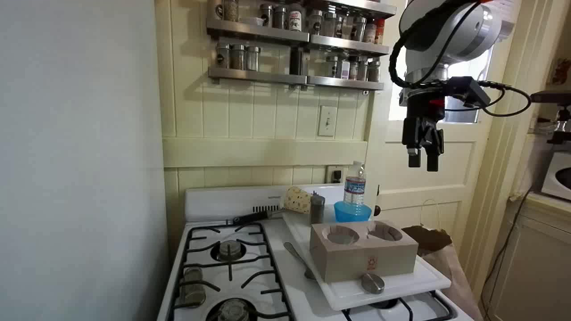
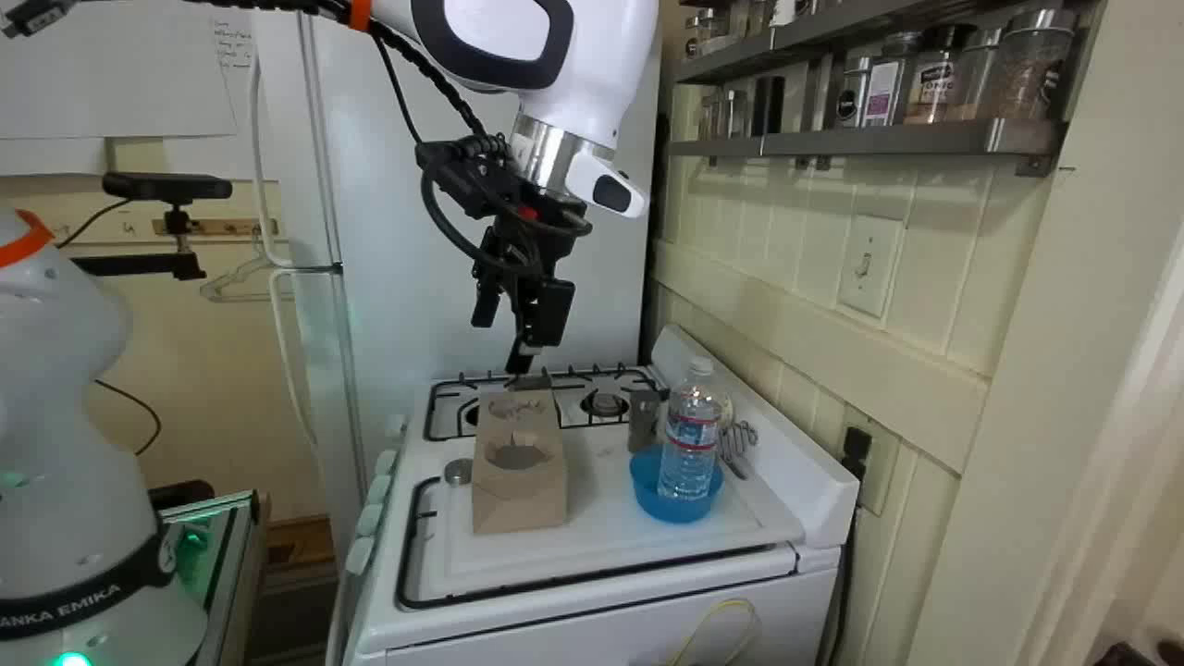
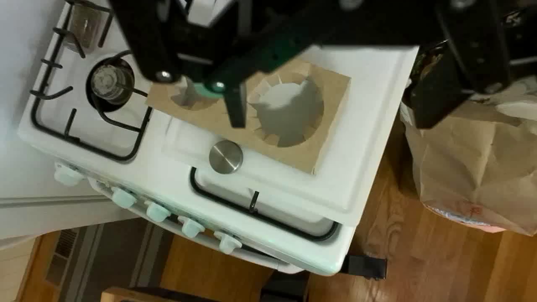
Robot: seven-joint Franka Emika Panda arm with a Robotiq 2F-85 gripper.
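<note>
High above the stove's right side, my gripper (image 1: 423,162) hangs pointing down, its fingers apart with only air between them. Below stands a brown cardboard holder (image 1: 348,263) with two round cutouts, resting on a white board (image 1: 342,297). A round silver lid (image 3: 226,157) lies at the holder's front edge. Behind the holder, a clear water bottle (image 2: 689,435) stands upright in a blue bowl (image 2: 666,511). To their left is a grey grinder (image 1: 317,207). In the wrist view, the gripper's dark linkage covers part of the holder.
Black burner grates (image 1: 230,262) fill the stove's left side, with a spoon (image 1: 299,259) beside the board. A black-handled utensil (image 1: 251,217) lies at the back. Spice shelves (image 1: 257,30) line the wall. Right of the stove stands a paper bag (image 3: 468,166). Air around the gripper is free.
</note>
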